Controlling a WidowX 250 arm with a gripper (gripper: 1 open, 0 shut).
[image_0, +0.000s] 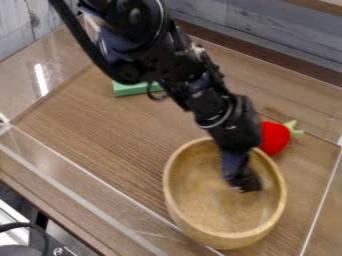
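My gripper (238, 168) reaches down from the upper left into a wooden bowl (214, 220) at the bottom right. It is blurred, with its tips over the back right part of the bowl's inside; I cannot make out anything between them. A red vegetable with a green top (275, 138) lies just behind the bowl on the right, partly hidden by the gripper.
A green block (134, 87) lies at the back, partly hidden by the arm. The wooden surface on the left is clear. A grey wall runs along the back, and a black cable shows at the bottom left.
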